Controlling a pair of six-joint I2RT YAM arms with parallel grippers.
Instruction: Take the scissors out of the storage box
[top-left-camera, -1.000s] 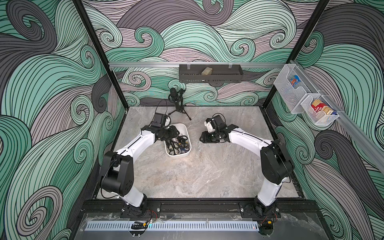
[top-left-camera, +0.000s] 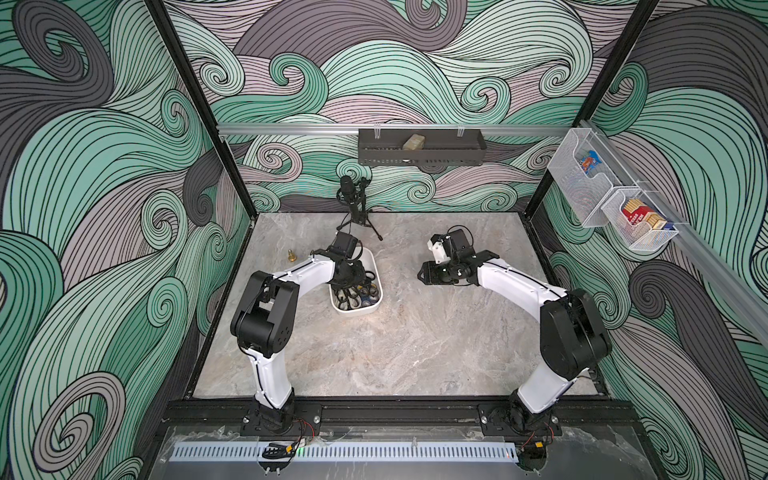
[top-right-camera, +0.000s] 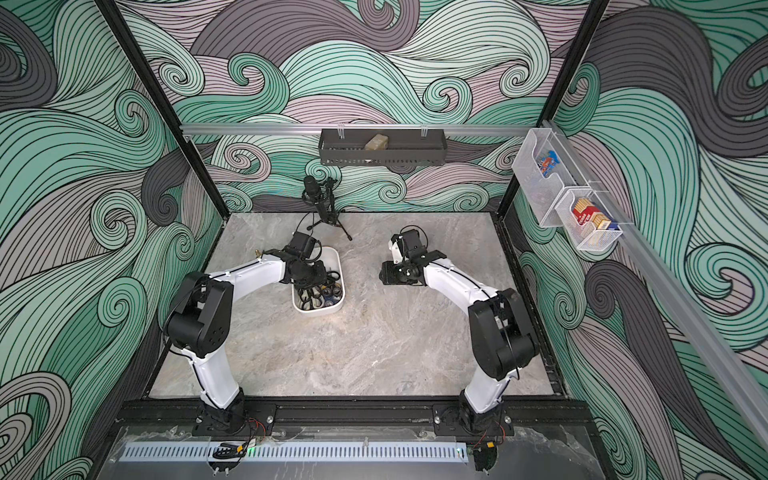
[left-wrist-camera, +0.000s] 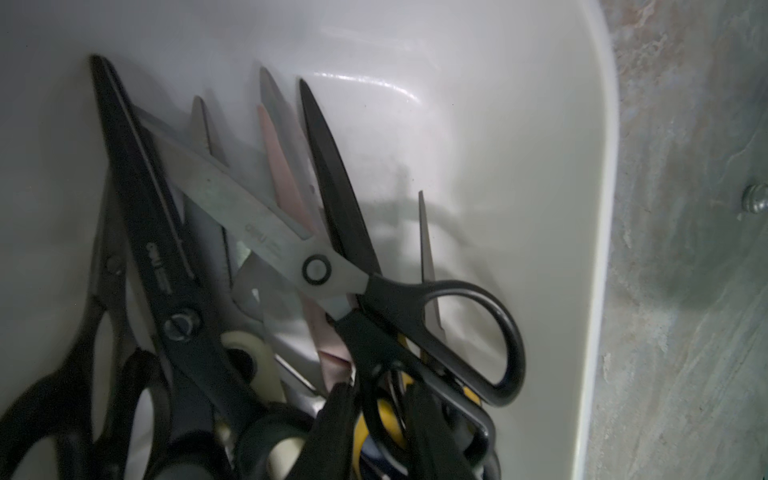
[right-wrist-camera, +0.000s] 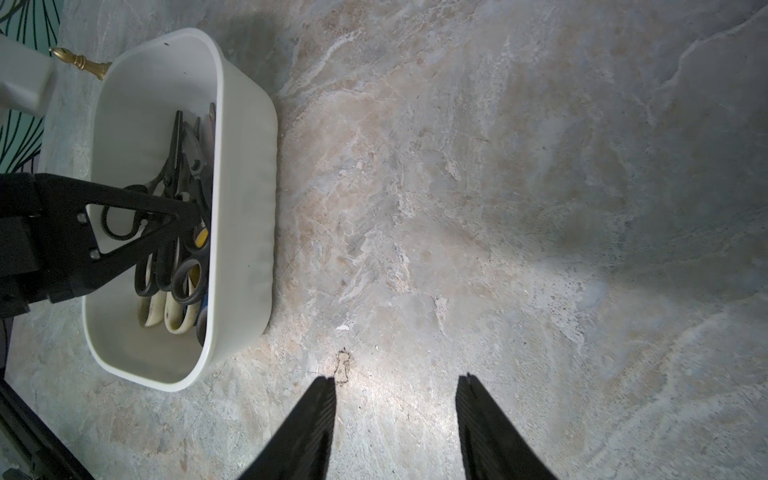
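Note:
Several scissors lie heaped in the white storage box (right-wrist-camera: 248, 208). In the left wrist view, silver-bladed scissors (left-wrist-camera: 254, 220) with black handles rest on top, their blades pointing to the upper left. My left gripper reaches down into the box at these handles. Its fingers stand part open, with a black handle loop passing between them; contact cannot be made out. Black-bladed scissors (left-wrist-camera: 152, 240) lie to the left. My right gripper is open over the bare table, right of the box, with nothing between its fingers.
A brass-coloured piece (right-wrist-camera: 82, 62) lies left of the box. A black tripod (top-left-camera: 357, 204) stands behind the box. The grey table (top-left-camera: 408, 344) is clear in front and between the arms.
My left gripper has moved right and further over the box, its fingers now among the scissors handles. The right arm has shifted right, away from the box.

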